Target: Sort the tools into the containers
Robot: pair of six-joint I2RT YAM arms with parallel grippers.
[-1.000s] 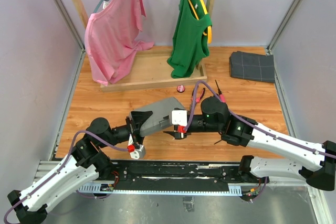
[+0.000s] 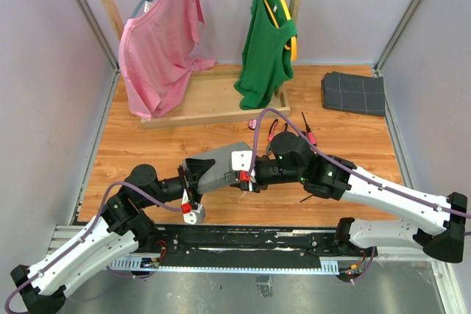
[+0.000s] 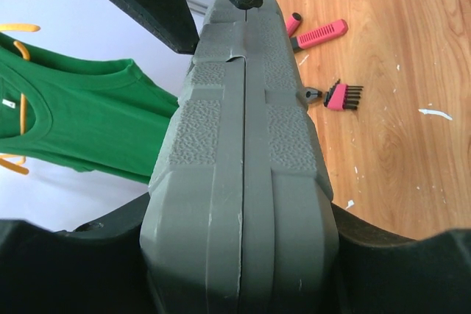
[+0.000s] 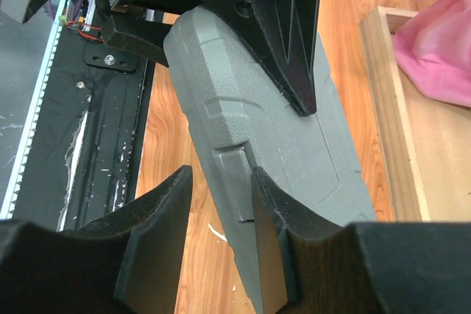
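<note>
A closed grey plastic case is held off the floor by my left gripper. The left fingers clasp one end of the case. In the left wrist view its seam runs lengthwise, with the lid together. My right gripper is part open, its fingertips at the case edge around a raised latch; whether they touch it I cannot tell. Behind the right arm lie red-handled pliers and a red screwdriver. The left wrist view also shows a red-handled tool and a small red comb-like piece.
A wooden rack base stands behind, with a pink shirt and a green top hanging over it. A folded dark cloth lies back right. Bare wood floor stretches to the left.
My right gripper has moved left and slightly up in the top view, up against the case. The left arm and the case have shifted and turned slightly.
</note>
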